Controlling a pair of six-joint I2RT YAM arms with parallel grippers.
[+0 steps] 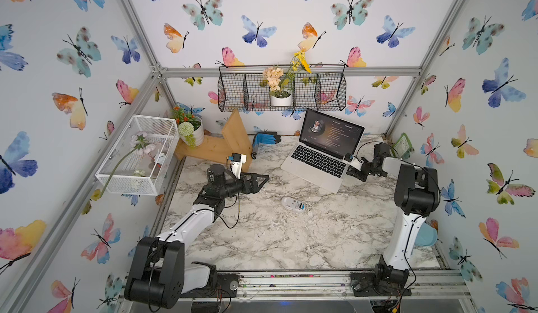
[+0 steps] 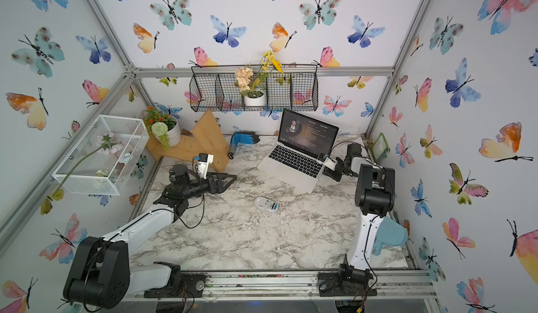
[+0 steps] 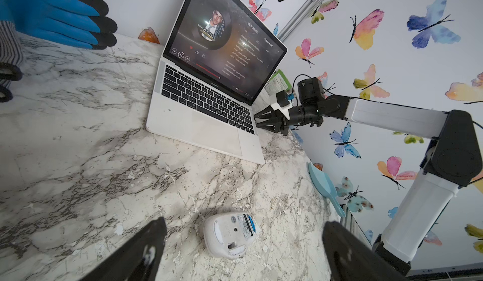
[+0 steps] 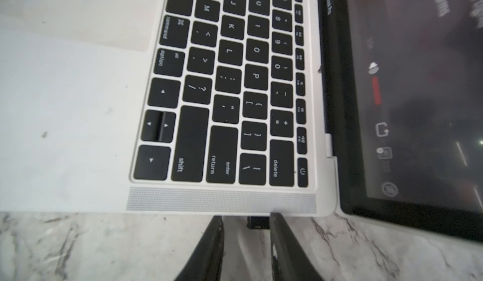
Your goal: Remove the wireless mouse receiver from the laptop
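Note:
The open silver laptop (image 1: 313, 167) sits at the back right of the marble table. In the right wrist view, a small black piece (image 4: 257, 222) sticks out from its side edge. My right gripper is at that edge, fingers apart on either side near the piece, not visibly closed on it. My left gripper (image 1: 261, 182) stands open and empty at the left middle, above the table. The white mouse (image 3: 227, 233) lies upside down in front of the laptop.
A blue glove (image 1: 266, 140), wooden boards (image 1: 235, 139) and a flower pot (image 1: 193, 133) are at the back left. A light-blue item (image 2: 390, 234) lies at the front right. The front middle table is clear around the mouse.

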